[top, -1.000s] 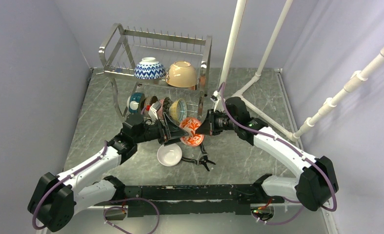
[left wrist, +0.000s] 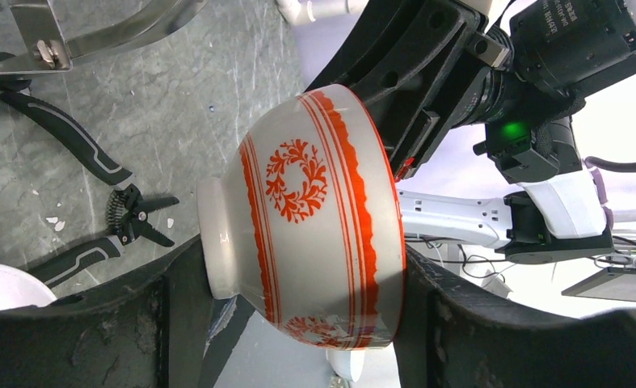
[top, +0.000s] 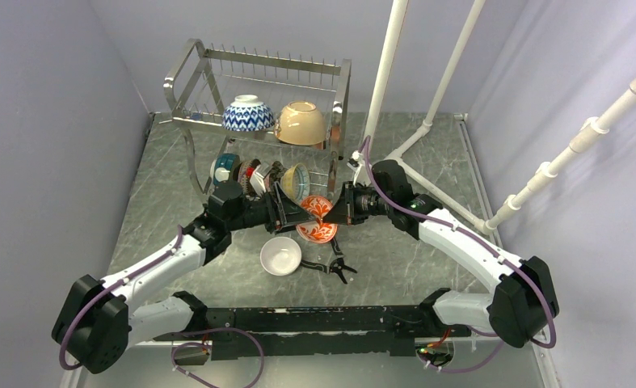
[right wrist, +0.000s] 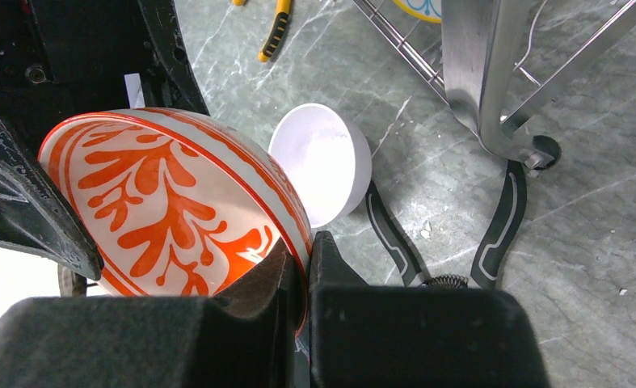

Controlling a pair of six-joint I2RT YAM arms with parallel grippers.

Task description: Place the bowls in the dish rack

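Note:
An orange-patterned bowl [top: 317, 230] [left wrist: 302, 210] [right wrist: 161, 210] is held tilted in mid-air between both grippers. My right gripper is shut on its rim. My left gripper is open around the bowl from the other side, its fingers either side of it. The steel dish rack [top: 339, 97] stands behind, with a blue zigzag bowl [top: 248, 117] and a beige bowl [top: 301, 125] upside down on top and several bowls upright on edge in the lower tier. A white bowl [top: 280, 256] [right wrist: 321, 162] rests on the floor in front.
Black-handled pliers [top: 337, 267] lie beside the white bowl. White pipes [top: 452, 202] stand at the right of the rack. The marble floor has free room to the left and right of the arms.
My left gripper has moved slightly rightward and toward the back onto the orange bowl over the last second. The right gripper and bowl have stayed nearly still.

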